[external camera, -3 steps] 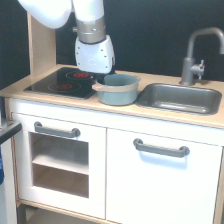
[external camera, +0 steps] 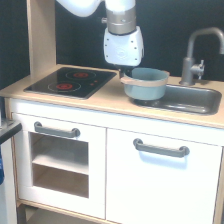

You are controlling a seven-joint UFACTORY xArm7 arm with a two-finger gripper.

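Observation:
A grey-blue pot (external camera: 149, 87) is at the left end of the metal sink (external camera: 190, 98), in front of part of its basin. Its light-coloured handle points left. My gripper (external camera: 124, 74), under a white hand, reaches down at the pot's left side by that handle. The small dark fingers show poorly, but pot and hand have shifted together, so the fingers appear shut on the pot's handle side. Whether the pot's base touches the sink rim or hangs just above it cannot be told.
A black stovetop (external camera: 70, 82) with red-marked burners lies bare at the left of the wooden counter. The faucet (external camera: 190, 62) rises behind the sink. Below are an open-fronted oven (external camera: 62, 165) and a white cabinet door (external camera: 160, 180) with grey handles.
The pot has moved right and slightly up, from beside the stovetop to the sink's left end. My gripper has travelled the same way with it.

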